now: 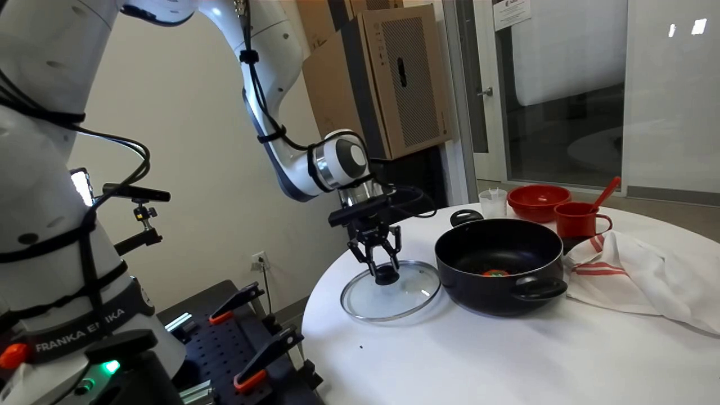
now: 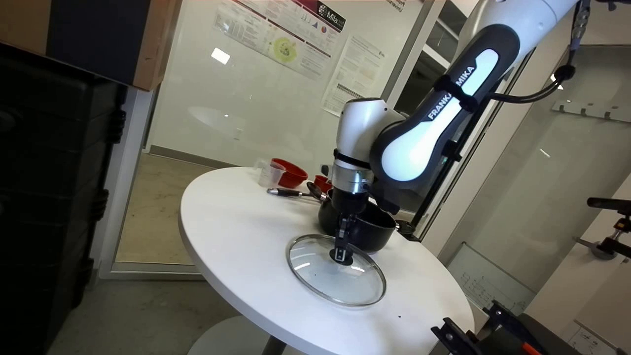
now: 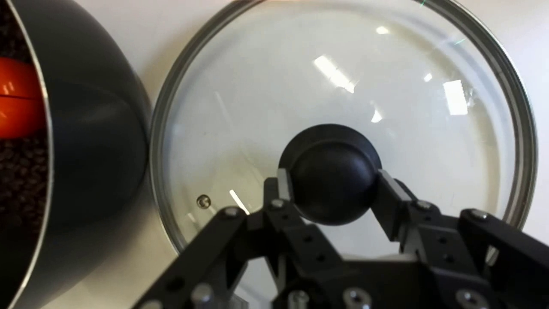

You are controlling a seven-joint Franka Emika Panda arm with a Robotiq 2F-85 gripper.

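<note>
My gripper is shut on the black knob (image 3: 334, 177) of a round glass lid (image 3: 247, 103), one finger on each side of it. In exterior view 1 the lid (image 1: 395, 300) is at or just above the white table, its steel rim close beside the black pot (image 1: 499, 287); whether it bears on the table I cannot tell. The pot is uncovered. Inside it, a red tomato-like thing (image 3: 18, 98) rests among dark beans (image 3: 20, 170). From the other side, the lid (image 2: 319, 278) appears in front of the pot (image 2: 369, 230).
Red bowls (image 1: 538, 202), a clear cup (image 1: 493, 203) and a red mug (image 1: 575, 220) with a red utensil stand behind the pot. A white towel with red stripes (image 1: 641, 277) lies right of it. The near part of the table (image 1: 432, 358) is clear.
</note>
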